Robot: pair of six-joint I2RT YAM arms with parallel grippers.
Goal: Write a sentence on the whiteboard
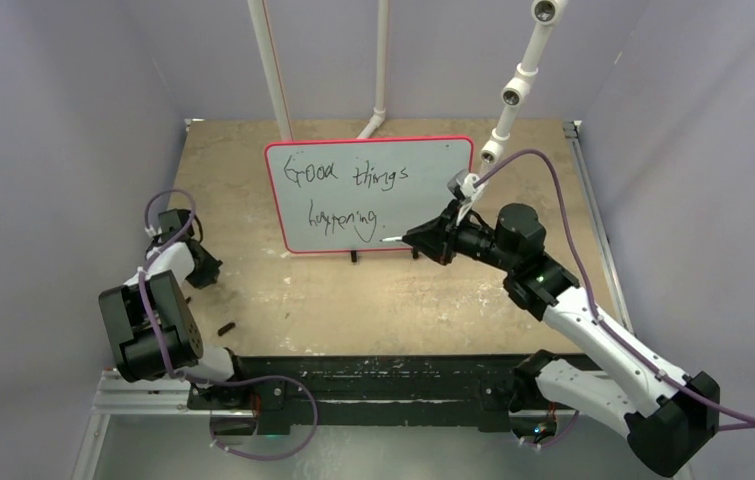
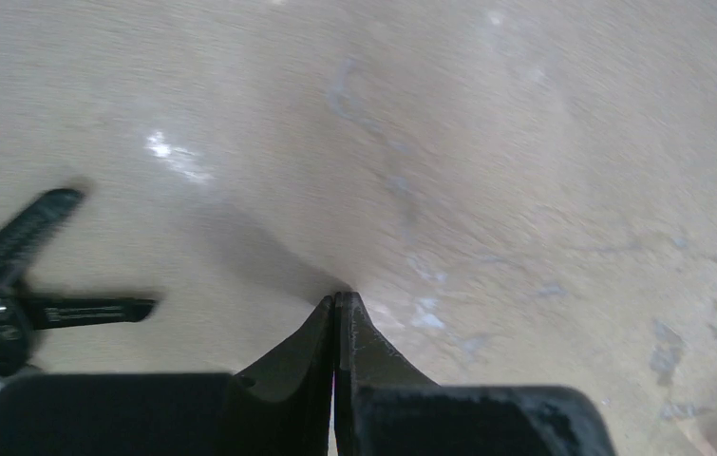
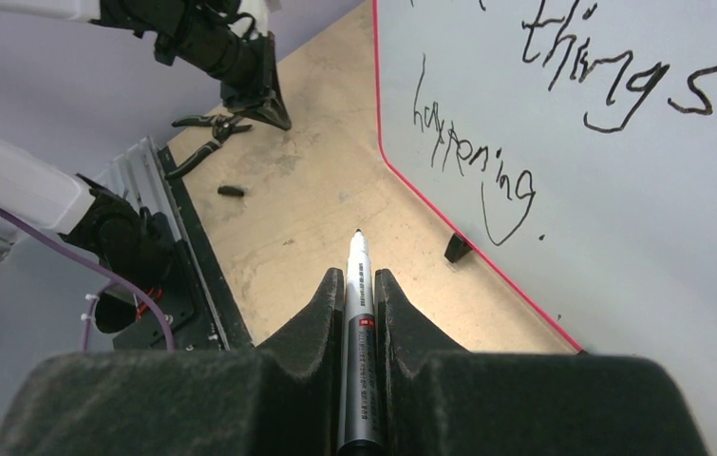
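The whiteboard (image 1: 418, 200) with a pink-red rim stands mid-table and reads "Good things happening" in black. A dark marker (image 3: 362, 361) with a white tip pointing up and away is gripped by my right gripper, in front of the board's lower right part. Far left, my left gripper is shut low over the table, fingertips together with nothing between them. The small black cap (image 1: 226, 328) lies loose on the table, nearer the front than the left gripper and apart from it; the left wrist view does not show it.
Open wire strippers (image 2: 3, 294) lie left of the left gripper, blades towards it. Black feet (image 3: 457, 248) hold up the board's lower edge. The table (image 1: 353, 310) between the arms, in front of the board, is bare.
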